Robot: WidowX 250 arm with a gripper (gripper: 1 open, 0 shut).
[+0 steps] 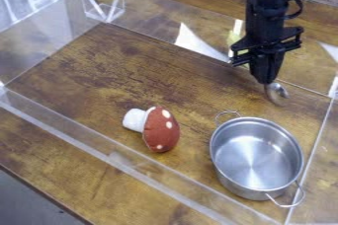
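My black gripper (266, 53) is near the back right of the wooden tray, above a silver spoon-like utensil (275, 91) that hangs below its fingers, its bowl near the wood. The gripper appears shut on that utensil, though the contact is small and dark. A steel pot (255, 156) stands at the front right. A red toy mushroom (158, 130) with white spots and a white stem lies on its side left of the pot.
Clear plastic walls (66, 138) edge the work area. A white paper piece stands behind the gripper at the back, and the utensil in the gripper has a pale yellow handle. The left of the wooden surface (99, 66) is clear.
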